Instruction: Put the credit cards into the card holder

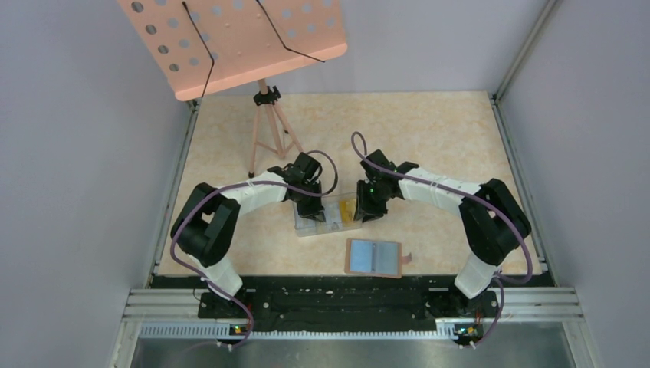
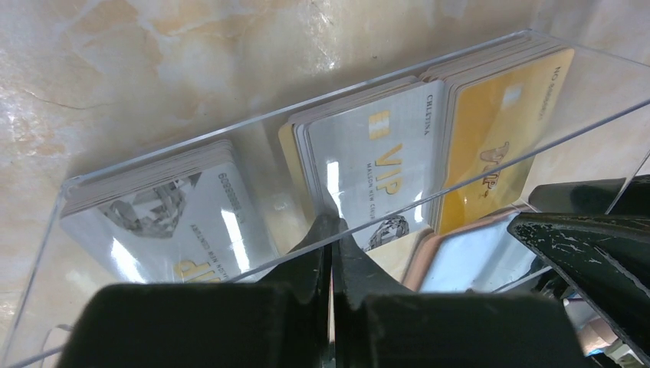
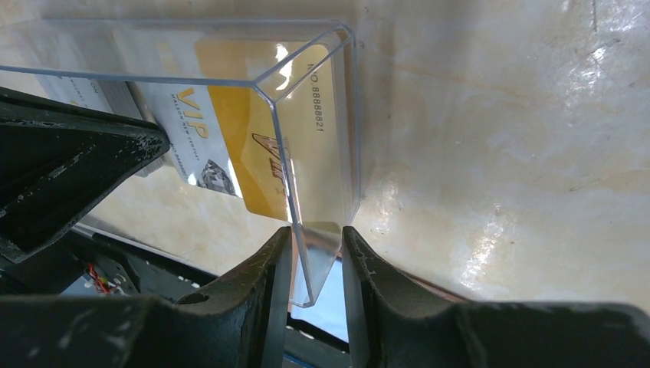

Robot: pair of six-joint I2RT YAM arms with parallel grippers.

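Note:
A clear acrylic box (image 2: 176, 144) holds stacks of cards: a diamond-pattern stack (image 2: 153, 222), a silver VIP stack (image 2: 375, 153) and a gold stack (image 2: 498, 115). My left gripper (image 1: 316, 211) is shut at the box, nothing visible between its fingers. My right gripper (image 1: 366, 205) is shut on the clear box's end wall, beside the gold cards. An open card holder (image 1: 373, 257) with blue pages lies in front of the box.
An easel (image 1: 272, 123) stands at the back left, behind the left arm. The back right of the table (image 1: 437, 123) is bare.

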